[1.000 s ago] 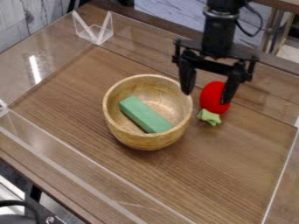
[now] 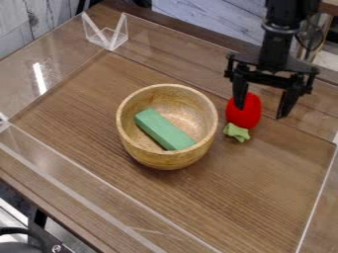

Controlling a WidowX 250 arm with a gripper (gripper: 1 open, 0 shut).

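Observation:
A wooden bowl [image 2: 132, 107] sits left of centre with a green block [image 2: 165, 129] lying in it. Right of the bowl is a red rounded object [image 2: 243, 111] with a small green piece [image 2: 238, 131] at its lower end. My black gripper [image 2: 271, 89] hangs above and behind the red object, its fingers spread apart and open, reaching down on either side toward the table.
A clear plastic container [image 2: 106, 30] stands at the back left. The wooden table [image 2: 145, 208] is bare across the front and left.
My gripper has moved right, away from the bowl. The bowl and objects appear unmoved.

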